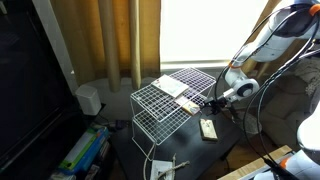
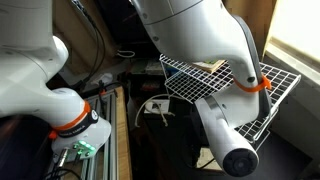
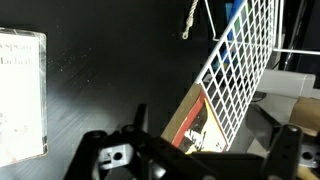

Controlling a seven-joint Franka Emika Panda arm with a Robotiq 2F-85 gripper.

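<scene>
My gripper stands open in the wrist view, its dark fingers (image 3: 130,148) wide apart. In the gap between them, farther off, shows a small book with a red and white cover (image 3: 205,130) at the edge of the white wire rack (image 3: 238,62). No contact with the fingers shows. In exterior view 1 my gripper (image 1: 212,104) is just right of the rack (image 1: 152,112), near the small book (image 1: 187,104) on its top. A pale flat book or box (image 1: 208,129) lies on the dark table, left in the wrist view. Exterior view 2 hides the gripper behind the arm.
A larger white book (image 1: 172,87) rests on the rack's top. On the dark table (image 1: 135,160), a cable and a pale item (image 1: 165,170) lie in front of the rack. Several books (image 1: 80,148) stand at the left, and a curtain and window are behind.
</scene>
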